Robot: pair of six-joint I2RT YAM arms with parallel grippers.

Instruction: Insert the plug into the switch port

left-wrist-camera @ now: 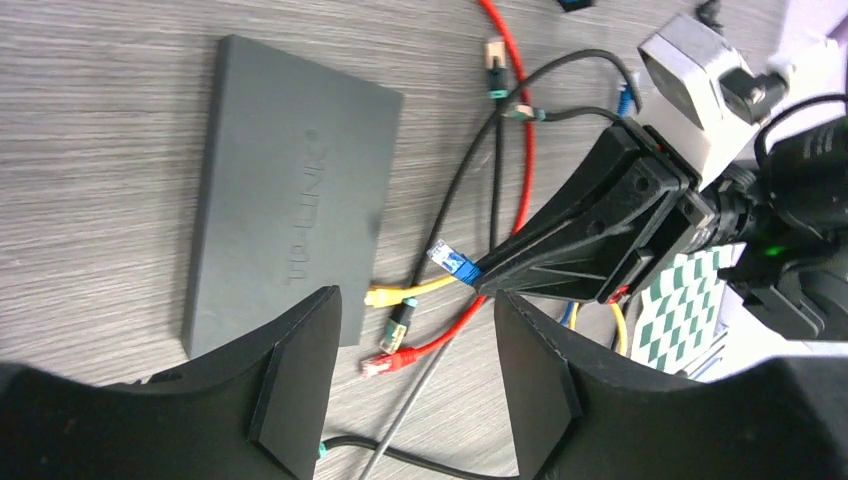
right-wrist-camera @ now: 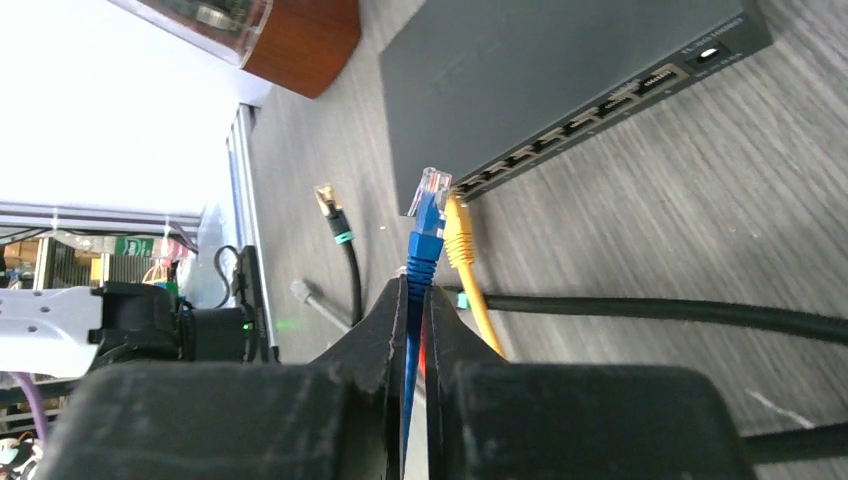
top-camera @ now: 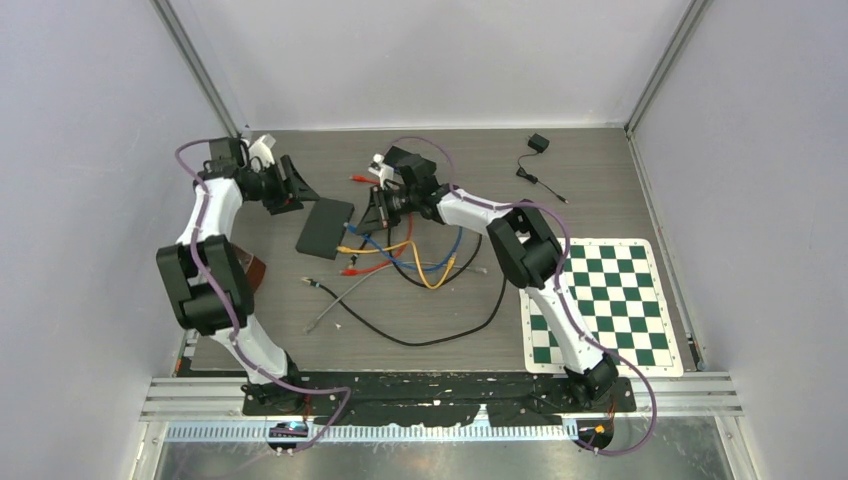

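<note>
The dark grey switch (top-camera: 324, 226) lies flat left of the cable tangle; the right wrist view shows its row of ports (right-wrist-camera: 570, 128). My right gripper is shut on a blue cable just behind its clear plug, which points toward the switch and appears in front of its port side, apart from it in the left wrist view. My left gripper is open above the switch's left side, with nothing between its fingers.
Yellow (left-wrist-camera: 420, 290), red, black and grey cables lie around the switch. A chessboard (top-camera: 600, 300) is at the right, a power adapter (top-camera: 538, 142) at the back right. The front middle is mostly clear.
</note>
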